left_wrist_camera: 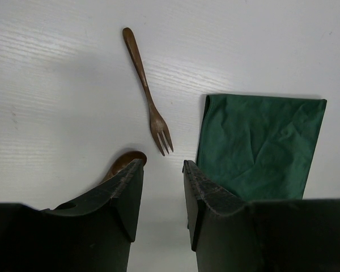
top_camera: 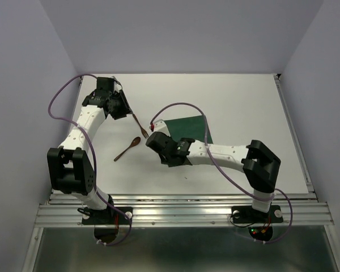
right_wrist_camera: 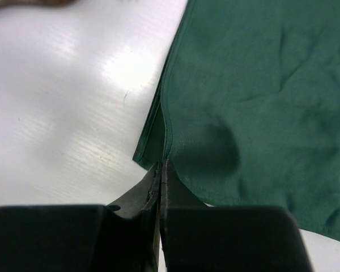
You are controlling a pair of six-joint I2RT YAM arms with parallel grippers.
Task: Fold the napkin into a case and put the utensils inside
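Observation:
The dark green napkin (top_camera: 187,129) lies folded in layers at the table's middle. In the right wrist view my right gripper is shut on the near-left corner of the napkin's upper layer (right_wrist_camera: 226,113); that corner is raised, and the lower layer (right_wrist_camera: 152,139) shows beneath it. A brown wooden fork (left_wrist_camera: 154,116) lies left of the napkin, tines toward me. The matching spoon (top_camera: 128,148) rests nearer and further left, its handle hidden by fingers in the left wrist view. My left gripper is open and empty, above the table at the far left.
The white table (top_camera: 249,113) is bare to the right of the napkin and behind it. A metal rail (top_camera: 175,211) runs along the front edge. My right forearm (top_camera: 226,154) crosses over the napkin's near side.

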